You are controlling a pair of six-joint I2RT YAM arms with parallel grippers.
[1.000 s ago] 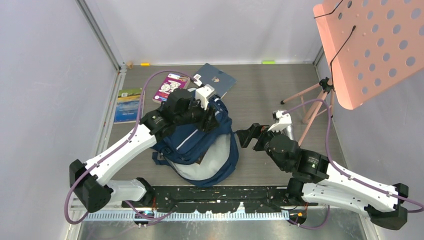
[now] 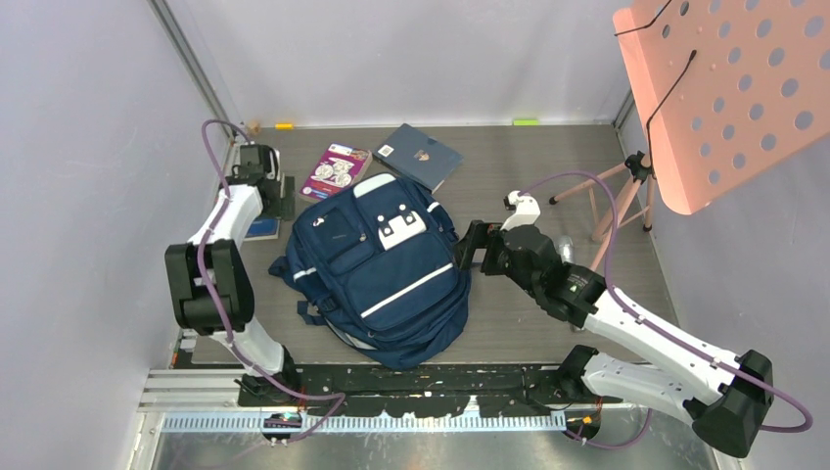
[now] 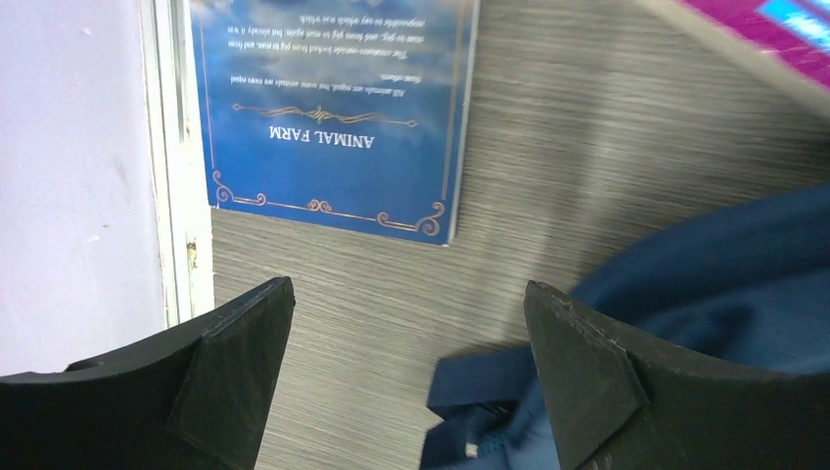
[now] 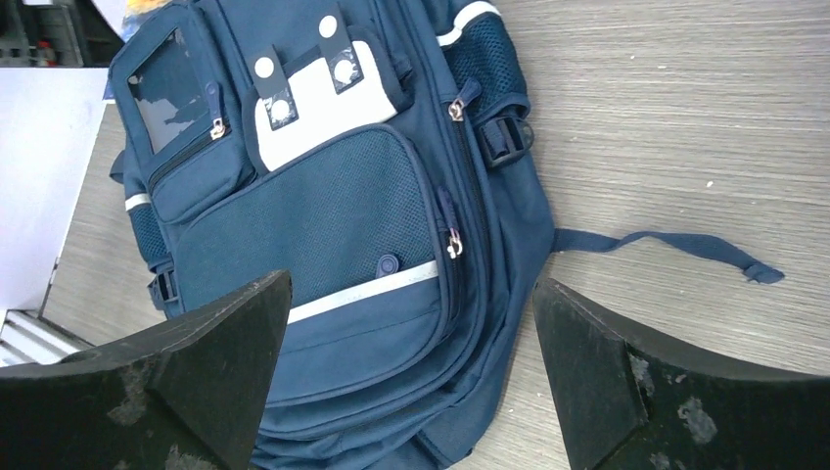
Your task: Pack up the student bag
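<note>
A navy backpack (image 2: 401, 284) lies front side up in the middle of the floor, its front flap lying flat. Beyond it are a pink and purple book (image 2: 336, 170) and a dark grey-blue book (image 2: 419, 155). By the left wall lies the blue Animal Farm book (image 3: 333, 127), partly hidden from above by the left arm. My left gripper stands open over the floor near that book's edge, nothing between its fingers. Over the backpack's right side, my right gripper is open and empty too; a loose strap (image 4: 675, 242) trails from the bag.
At the right stands a tripod (image 2: 626, 201), below a large salmon-coloured perforated panel (image 2: 744, 88). A silver object (image 2: 565, 249) is partly hidden behind the right arm. Bare floor (image 2: 519, 162) shows between the dark book and the tripod.
The left arm has swung from over the backpack to the left wall. The bag's flap, lifted a second ago with its pale lining showing, now lies down. The right gripper has shifted slightly left.
</note>
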